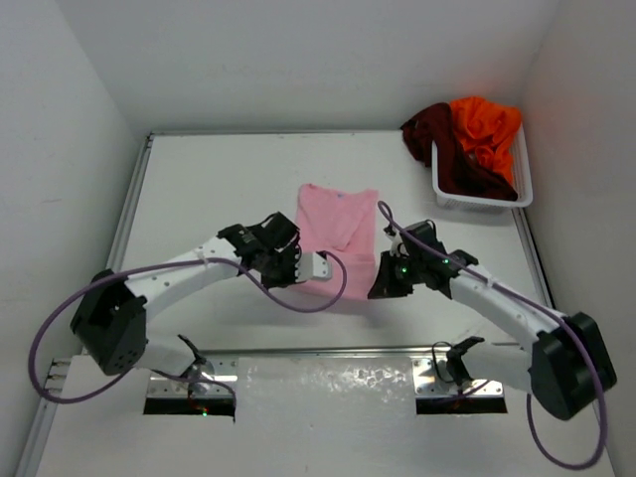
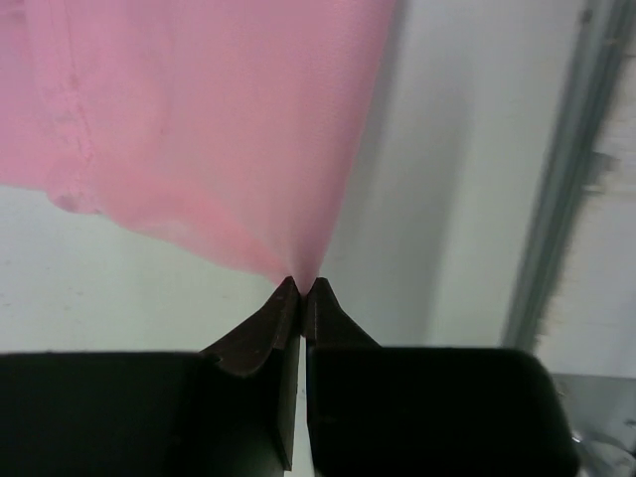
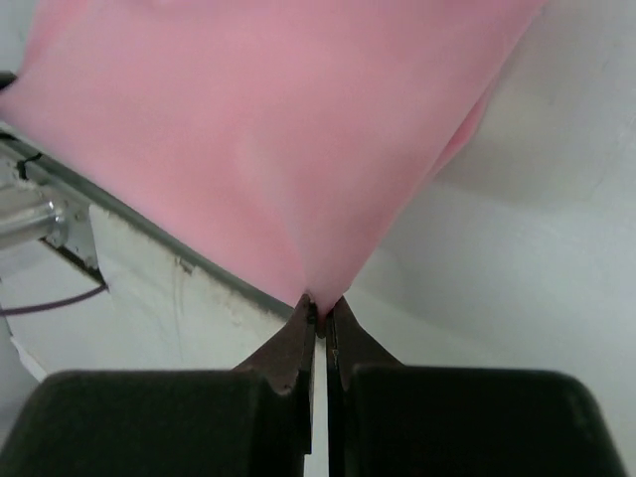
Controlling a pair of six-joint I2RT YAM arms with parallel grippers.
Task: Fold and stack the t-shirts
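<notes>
The pink t-shirt (image 1: 338,219) lies on the white table, folded narrow, its near end drawn toward the front. My left gripper is shut on one near corner, with the cloth running up and away from the fingertips. On the opposite near corner my right gripper is shut, and the pink fabric (image 3: 268,139) stretches between both hands. From above, the left gripper (image 1: 290,284) and right gripper (image 1: 376,294) sit at either side of the shirt's near edge. The forearms partly hide those corners.
A white basket (image 1: 527,169) stands at the back right, holding an orange cloth (image 1: 487,129) and a dark maroon cloth (image 1: 452,159) that hangs over its side. Bare table (image 1: 199,189) spreads across the left. A metal rail (image 1: 328,351) runs along the front edge.
</notes>
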